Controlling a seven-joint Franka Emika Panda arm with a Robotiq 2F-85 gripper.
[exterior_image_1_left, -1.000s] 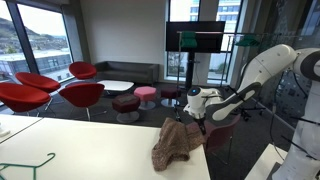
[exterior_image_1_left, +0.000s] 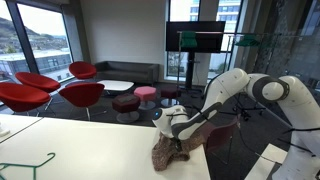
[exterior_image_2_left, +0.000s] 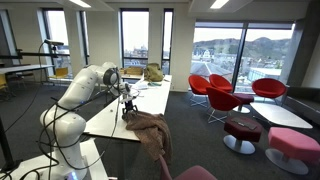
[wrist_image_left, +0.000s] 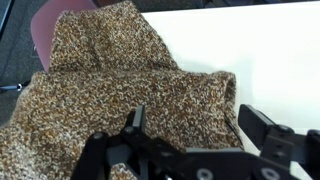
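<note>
A brown speckled knitted garment (wrist_image_left: 120, 100) fills much of the wrist view, with one part folded out at the top. In exterior view 1 the garment (exterior_image_1_left: 165, 153) lies at the right end of the white table, partly hidden by the arm. Exterior view 2 shows the garment (exterior_image_2_left: 152, 132) draped over the table's edge. My gripper stands open just over it, fingers wide apart, the garment's edge and white tabletop beneath the gap. Whether the fingertips touch the knit, I cannot tell.
The white table (exterior_image_1_left: 90, 140) is largely bare, with a green hanger (exterior_image_1_left: 28, 165) at its near left. A rack holds green hangers (exterior_image_1_left: 188, 40) behind the arm. Red chairs (exterior_image_1_left: 38, 82) stand beyond the table. A maroon chair (wrist_image_left: 60, 22) is close to the garment.
In exterior view 1 my arm has swung left and come down to the garment, covering more of its upper part. The garment looks to lie in much the same place.
</note>
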